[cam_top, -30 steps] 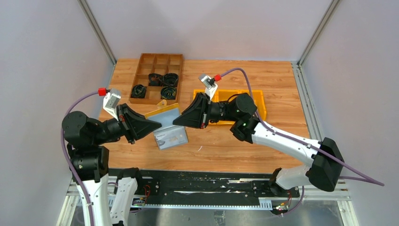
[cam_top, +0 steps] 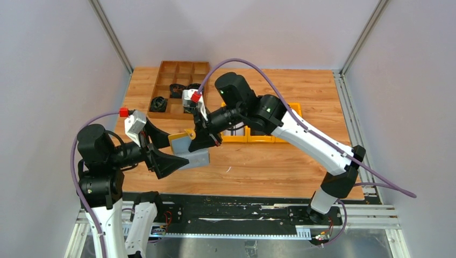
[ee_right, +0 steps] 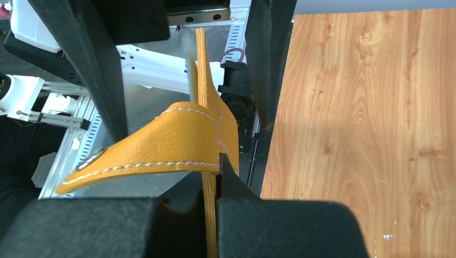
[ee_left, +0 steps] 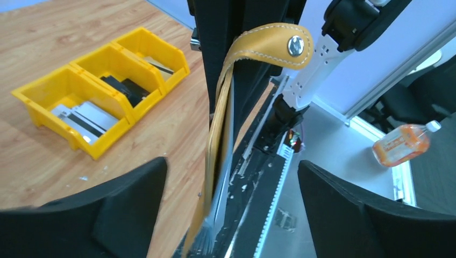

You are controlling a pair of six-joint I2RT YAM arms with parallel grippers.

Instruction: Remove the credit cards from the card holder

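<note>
The yellow leather card holder (ee_left: 215, 129) hangs above the table, opened out, its snap strap (ee_right: 161, 137) curling to one side. Its pale, clear sleeves (cam_top: 197, 159) show from above; whether cards sit inside I cannot tell. My right gripper is shut on the holder's strap end, with the thin yellow edge between its fingers. Around the other end stands my left gripper, open wide, a finger (ee_left: 365, 212) on either side and clear of the leather.
Yellow bins (ee_left: 75, 78) hold flat silver and black pieces. Behind the grippers is a wooden compartment tray (cam_top: 171, 75) with dark coiled items. The table (cam_top: 269, 172) in front of the bins is mostly bare. A bottle (ee_left: 403, 144) lies beyond the table.
My left gripper has gone from shut to open at the holder. My right arm has moved left and swung round, its gripper now on the holder's strap side. The sleeves tilted.
</note>
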